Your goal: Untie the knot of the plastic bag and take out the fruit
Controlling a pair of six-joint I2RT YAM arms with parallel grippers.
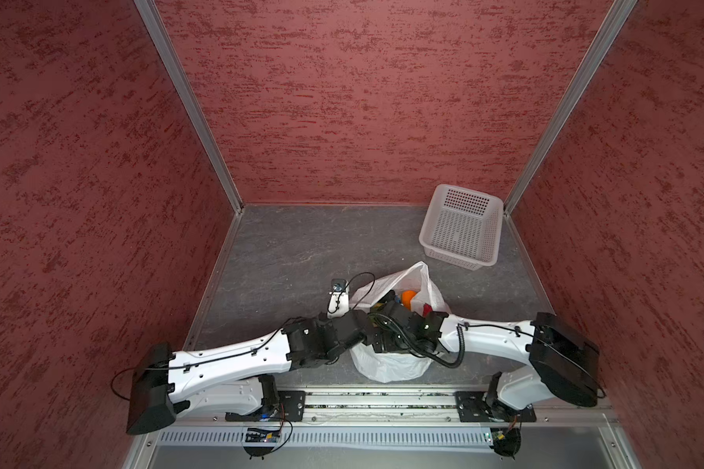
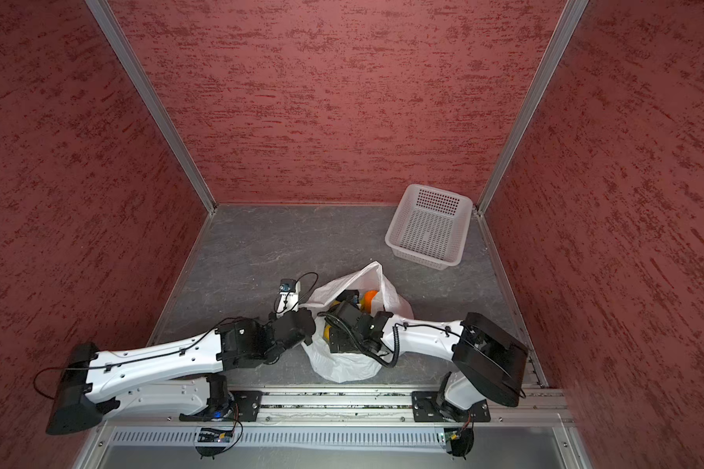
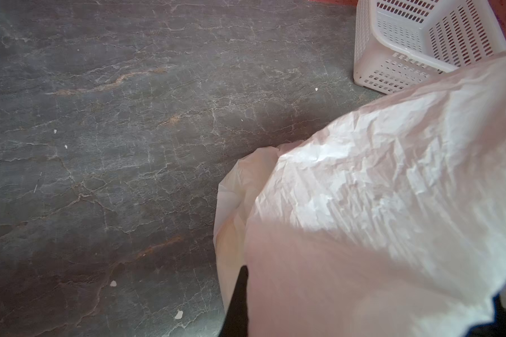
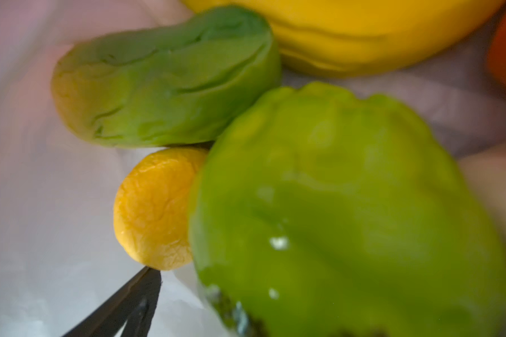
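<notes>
The white plastic bag (image 1: 387, 367) lies open at the front centre, holding a green pepper-like fruit (image 4: 348, 213), a small yellow fruit (image 4: 157, 205), a green oblong one (image 4: 163, 84), a banana (image 4: 354, 33) and an orange (image 1: 408, 298). My right gripper (image 2: 344, 324) is down inside the bag; in its wrist view one fingertip is beside the small yellow fruit, with the other hidden. My left gripper (image 2: 289, 297) is at the bag's left side, shut, largely covered by crumpled plastic in its wrist view; nothing else shows between its fingers.
A white perforated basket (image 1: 460, 226) stands at the back right of the grey table, behind the bag. The back left and middle of the table (image 1: 305, 242) are clear. Red walls enclose the sides and back.
</notes>
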